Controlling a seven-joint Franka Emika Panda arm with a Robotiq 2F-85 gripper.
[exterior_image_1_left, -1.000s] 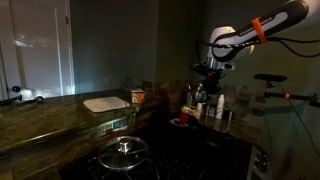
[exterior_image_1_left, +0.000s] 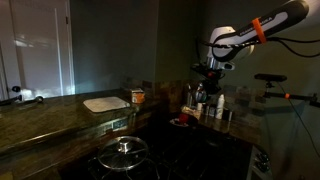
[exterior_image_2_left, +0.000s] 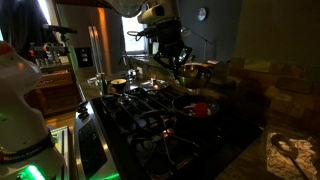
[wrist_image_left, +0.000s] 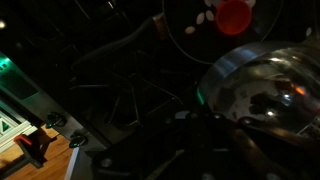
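Observation:
My gripper (exterior_image_1_left: 207, 78) is up in the air over the far right of the stove in the first exterior view. In the second exterior view the gripper (exterior_image_2_left: 178, 67) hangs above a dark pan (exterior_image_2_left: 190, 105) with a red object (exterior_image_2_left: 201, 109) in it. From the wrist, a shiny, rounded metal or glass piece (wrist_image_left: 265, 85) fills the right side, close to the dark fingertips. The gripper looks shut; whether that shiny piece touches it, I cannot tell. Above it in that view lie the pan (wrist_image_left: 200, 40) and the red round object (wrist_image_left: 233, 16).
A glass-lidded pan (exterior_image_1_left: 123, 152) sits on the near left of the stove. A pale board (exterior_image_1_left: 106, 104) and an orange-and-white tub (exterior_image_1_left: 138, 96) rest on the raised counter. A spoon (exterior_image_2_left: 291, 153) lies on the right-hand counter. Bottles (exterior_image_1_left: 220, 105) stand behind the stove.

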